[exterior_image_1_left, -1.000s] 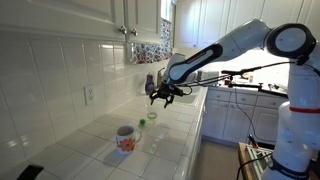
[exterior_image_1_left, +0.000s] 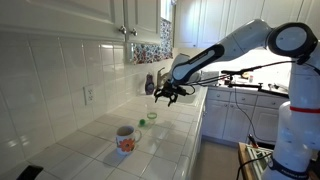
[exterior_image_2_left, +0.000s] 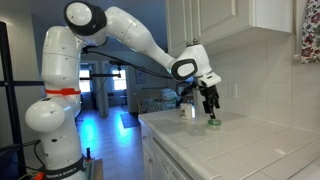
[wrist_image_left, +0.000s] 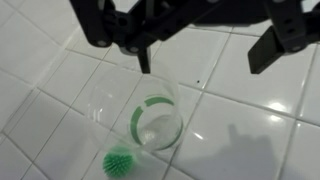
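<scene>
My gripper stands open above the counter, its dark fingers spread wide with nothing held between them. Below it in the wrist view is a clear cup (wrist_image_left: 158, 105) with green markings, nearer the left finger. A small green textured object (wrist_image_left: 118, 161) is beside the cup. From the first exterior view, the gripper (exterior_image_1_left: 170, 98) hangs over the counter to the right of the green object (exterior_image_1_left: 142, 123) and the faint clear cup (exterior_image_1_left: 152, 115). The second exterior view has the gripper (exterior_image_2_left: 211, 108) just above the green object (exterior_image_2_left: 214, 122).
A white mug (exterior_image_1_left: 126, 139) with an orange pattern sits apart on the white tiled counter (exterior_image_1_left: 85, 155). The tiled wall (exterior_image_1_left: 60, 85) borders the counter, and cabinets (exterior_image_1_left: 80, 15) overhang it. Much of the countertop is bare.
The arm and gripper have shifted slightly to the right. The mug and the green object keep their places.
</scene>
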